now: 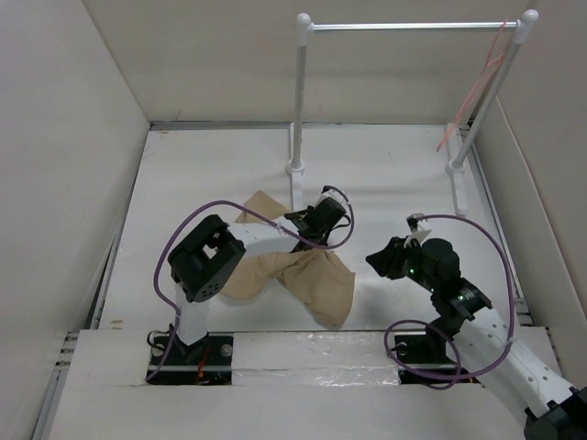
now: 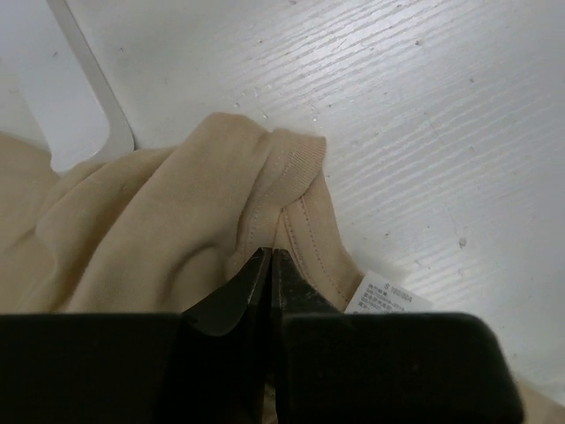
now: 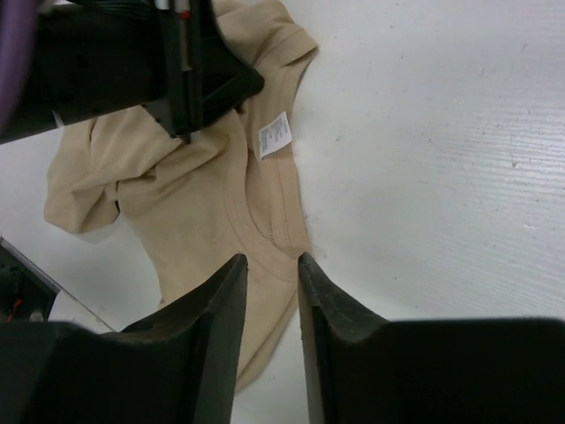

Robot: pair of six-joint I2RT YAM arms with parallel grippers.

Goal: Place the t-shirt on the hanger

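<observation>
A tan T-shirt (image 1: 312, 286) lies crumpled on the white floor, with a white care label (image 2: 384, 300) beside a seam. My left gripper is shut down on the shirt near the neckline band; whether any fabric is between its tips is hidden. My right gripper hangs to the right of the shirt, part open, with nothing between its fingers. A pink hanger (image 1: 477, 82) hangs from the rack's bar at the right end.
The rack (image 1: 413, 26) stands at the back, its white feet (image 1: 459, 192) on the floor. Bare floor lies left of the shirt and between it and my right arm.
</observation>
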